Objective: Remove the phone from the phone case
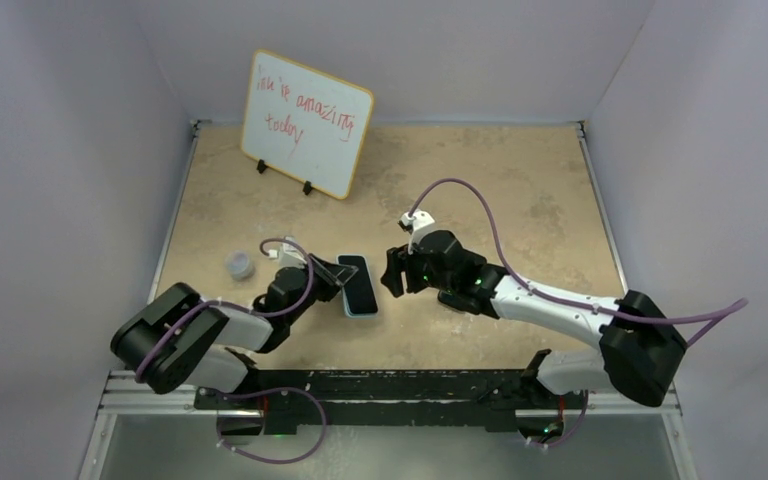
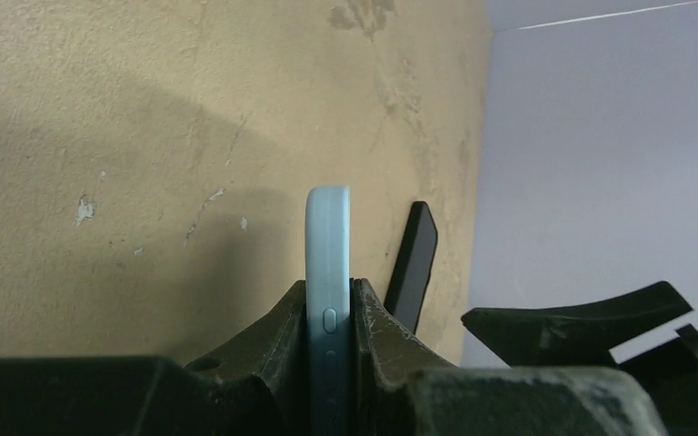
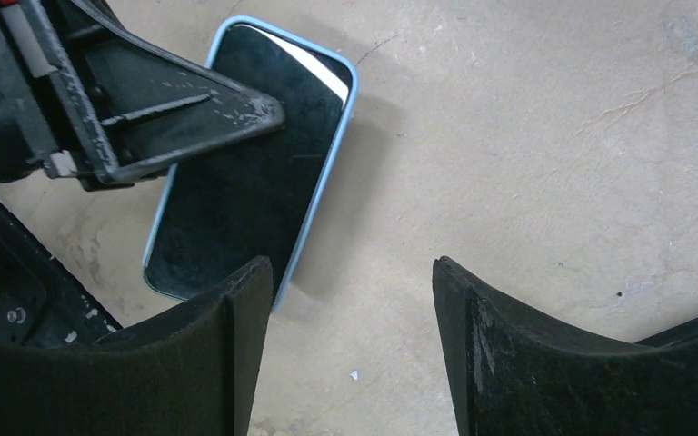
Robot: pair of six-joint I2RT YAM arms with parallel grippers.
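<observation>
A black-screened phone (image 1: 358,285) in a light blue case (image 3: 318,186) is held by my left gripper (image 1: 341,274), which is shut on it near the top of its left side. In the left wrist view the case (image 2: 327,236) stands edge-on between the fingertips. My right gripper (image 1: 394,270) is a short way right of the phone, its fingers apart with nothing between them; in the right wrist view the phone lies up and left of these fingers (image 3: 218,354).
A second dark phone (image 1: 450,299) lies under the right arm. A whiteboard (image 1: 305,120) with red writing stands at the back left, and a clear round container (image 1: 240,265) sits at the left. The back right of the table is clear.
</observation>
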